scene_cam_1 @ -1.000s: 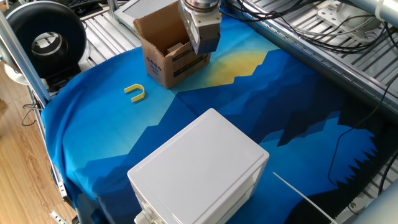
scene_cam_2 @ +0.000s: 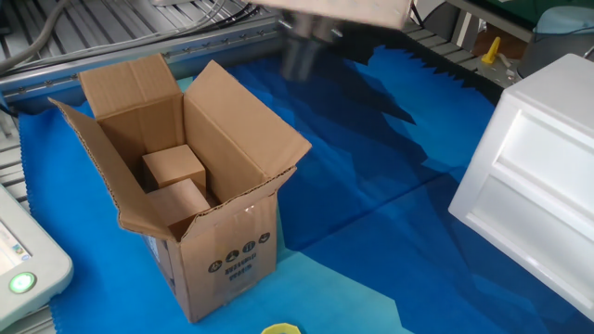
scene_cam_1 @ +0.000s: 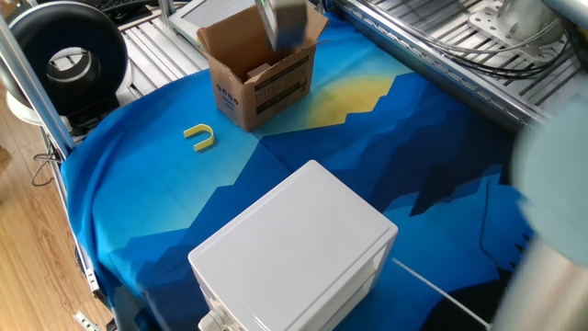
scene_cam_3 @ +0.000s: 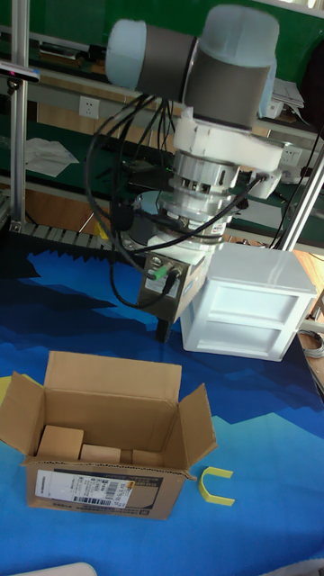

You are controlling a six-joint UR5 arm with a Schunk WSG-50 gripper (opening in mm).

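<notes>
My gripper (scene_cam_2: 299, 57) hangs over the cloth beside the cardboard box, its dark fingers blurred. From the front, the gripper (scene_cam_3: 162, 332) shows as a short dark stub below its housing, between box and drawer unit; whether the fingers are apart is unclear. The open cardboard box (scene_cam_2: 232, 264) stands upright with its flaps spread. Inside lie wooden blocks, one further back (scene_cam_2: 174, 167) and one nearer (scene_cam_2: 178, 201). A white drawer unit (scene_cam_1: 294, 244) stands on the cloth. Between them lies a yellow U-shaped piece (scene_cam_1: 209, 140), well apart from the gripper.
Blue patterned cloth (scene_cam_1: 367, 165) covers the table, with clear room between box and drawer unit. In exterior view 1 a thin white strip sticks out from the arm, beside the drawer unit in the picture. A pendant-like device (scene_cam_2: 28, 264) with a green button sits near the box. Metal rails (scene_cam_1: 441, 55) border the table.
In exterior view 1 the gripper has shifted up and slightly left, now blurred with motion. A pale blue arm part has come into view at the right. Box, drawer unit and yellow piece have stayed put.
</notes>
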